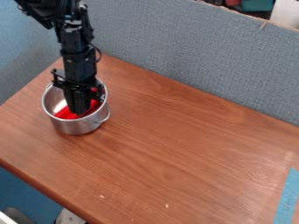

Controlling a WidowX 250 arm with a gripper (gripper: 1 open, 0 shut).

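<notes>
A steel pot [77, 124] with a wire handle stands on the left of the wooden table. Inside it lies a red object [66, 112], mostly covered by my gripper. My black gripper [79, 102] reaches down from above into the pot, over the red object. Its fingertips are too dark and hidden to show whether they are open or hold anything.
The wooden table [198, 157] is bare to the right of the pot. Grey padded walls [198, 61] border the back and left. A blue tape strip [286, 194] lies at the right edge.
</notes>
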